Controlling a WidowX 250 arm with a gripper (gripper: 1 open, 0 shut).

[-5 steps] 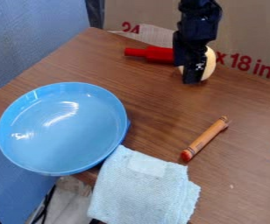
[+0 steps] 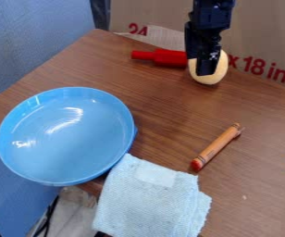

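Observation:
My black gripper hangs at the back of the table, over a pale round object, which it partly hides; whether the fingers are open or shut on it is unclear. A red cylinder lies just left of them. A blue plate is at the left front, with a folded light-blue cloth beside it at the bottom. An orange crayon-like stick lies diagonally on the right of the table.
A cardboard panel stands behind the table. The wooden table is otherwise clear in the middle and along the right. A blue padded surface lies off the table's left edge.
My gripper has risen a little from its lower position at the pale round object, showing more of it. The objects on the table look unmoved.

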